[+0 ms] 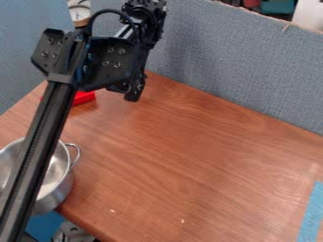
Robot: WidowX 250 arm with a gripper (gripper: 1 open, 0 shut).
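Note:
The black arm crosses the left side of the camera view, with its gripper (127, 80) over the back left of the wooden table. Its fingers are largely hidden by the arm's own housing, so their spread is unclear. A red object (85, 97) lies behind the arm, mostly hidden. A steel pot (56, 184) with a side handle sits at the front left, partly behind the arm's dark beam.
Padded grey-blue walls (240, 71) bound the back and left. The middle and right of the table are clear. A strip of blue tape (311, 208) lies at the right edge.

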